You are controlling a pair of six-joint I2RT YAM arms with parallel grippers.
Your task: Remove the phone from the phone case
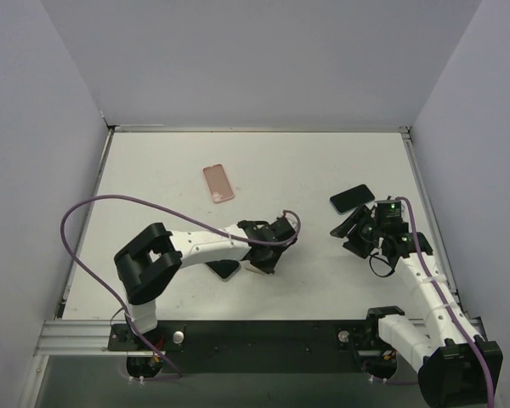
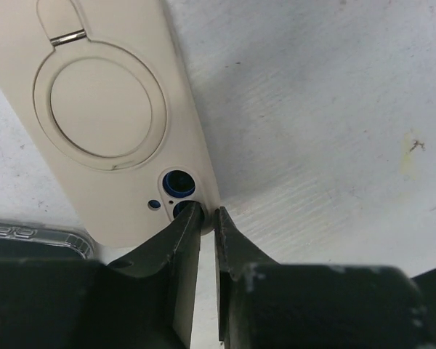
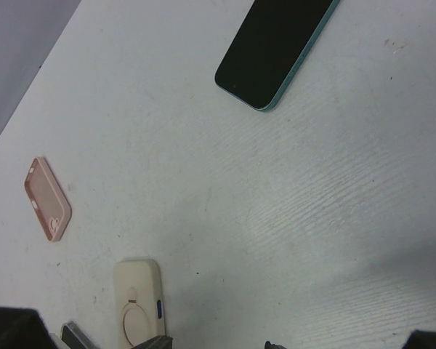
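A beige phone case with a ring on its back and camera cut-outs lies on the table, also in the right wrist view [image 3: 135,283]. My left gripper is at its camera corner, fingertips close together on or at that corner; whether anything is pinched between them is unclear. In the top view the left gripper [image 1: 270,255] hides most of the case. My right gripper [image 1: 357,229] hangs open over the right of the table, clear of the objects.
A dark phone [image 1: 351,198] lies at the back right, a pink empty case [image 1: 218,183] at the back centre-left. Another dark phone or clear-cased item [image 2: 29,251] lies beside the beige case. The back of the table is mostly clear.
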